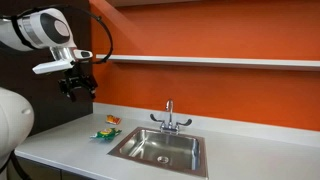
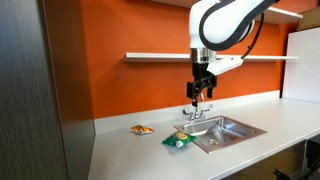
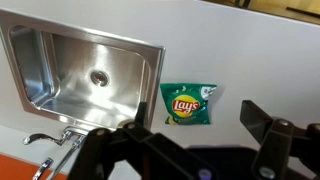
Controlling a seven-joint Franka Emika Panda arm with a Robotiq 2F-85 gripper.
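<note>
Well above the counter hangs my gripper, open, its two fingers wide apart in the wrist view with nothing held between them. Below it, in that view, a green Lay's chip bag lies on the counter between the sink and the right finger. Exterior view 2 shows the same green bag lying on the white counter left of the sink. An orange packet rests farther back, near the wall; exterior view 1 shows this orange packet behind the green bag.
A steel sink with a faucet is set into the counter beside the bags. White shelves run along the orange wall above. Bare counter lies left of and in front of the green bag.
</note>
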